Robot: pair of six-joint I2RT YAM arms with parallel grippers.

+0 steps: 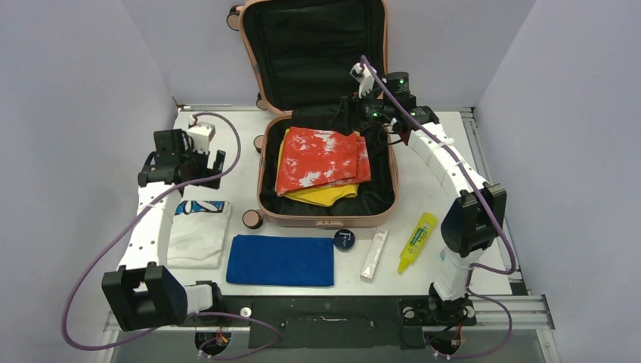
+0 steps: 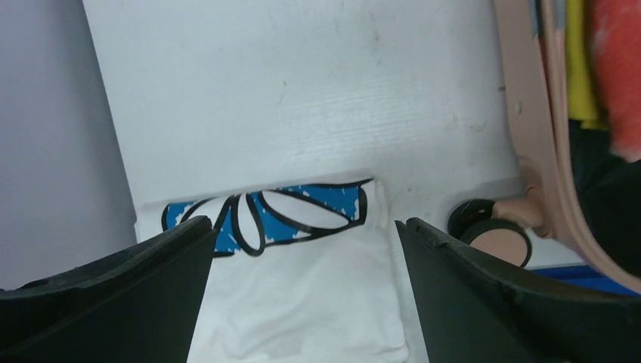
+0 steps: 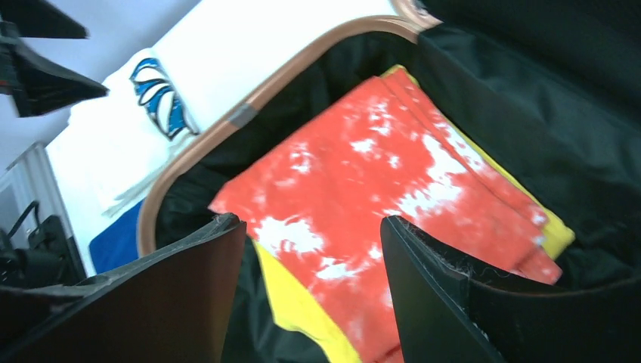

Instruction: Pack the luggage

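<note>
An open suitcase (image 1: 326, 221) holds folded red cloth (image 1: 314, 155) over yellow cloth (image 1: 321, 197). My right gripper (image 1: 349, 111) is over the suitcase's back right, open with nothing between its fingers; the red cloth (image 3: 348, 181) lies below it. My left gripper (image 1: 215, 168) stands open left of the suitcase, over the table near a folded white cloth (image 2: 295, 295) with blue-and-black pattern. A blue cloth (image 1: 280, 259), a yellow tube (image 1: 416, 240), a white tube (image 1: 374, 254) and a dark round tin (image 1: 344, 239) lie in front.
The raised lid (image 1: 314, 49) stands at the back. Walls (image 1: 567, 151) flank the white table (image 1: 484, 272). Bare table shows left and right of the suitcase.
</note>
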